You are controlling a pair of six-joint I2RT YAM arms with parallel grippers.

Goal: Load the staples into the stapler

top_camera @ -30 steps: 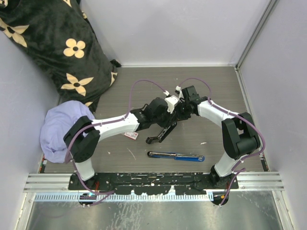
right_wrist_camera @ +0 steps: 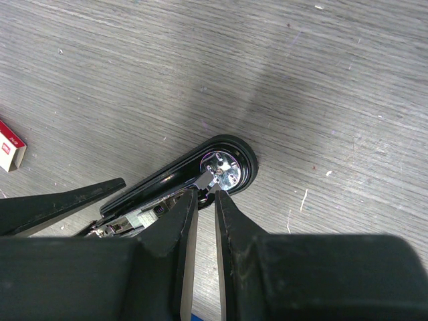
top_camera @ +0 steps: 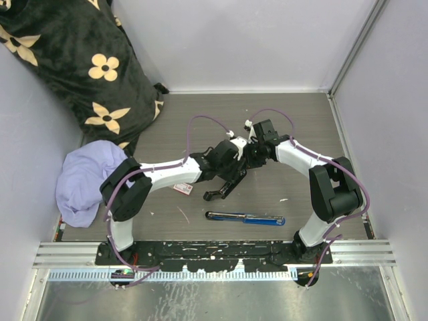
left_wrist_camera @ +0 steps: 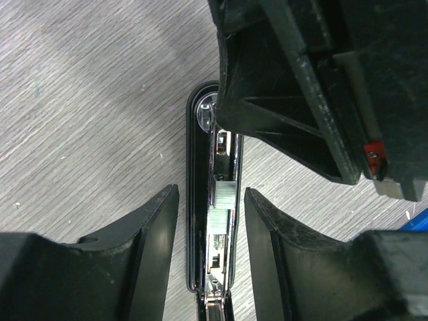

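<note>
The black stapler (top_camera: 231,188) lies opened out on the table, its metal rail (left_wrist_camera: 222,154) exposed. Two short pale staple pieces sit along that rail: the upper staple piece (left_wrist_camera: 226,194) is offset a little to the right of the lower staple piece (left_wrist_camera: 217,221). Around them, my left gripper is open, one finger on either side of the stapler and nothing gripped. At the stapler's round-plate end, my right gripper is shut on the tip of the metal rail, though its fingertips partly hide the contact.
A blue stapler (top_camera: 264,220) lies nearer the table's front edge. Left of the black stapler is a small red-and-white box (top_camera: 182,188). A lavender cloth (top_camera: 90,180) lies at the far left. The two grippers are close together; the table's back is clear.
My left arm has shifted, its gripper now lower over the stapler. The right arm and the stapler look unmoved.
</note>
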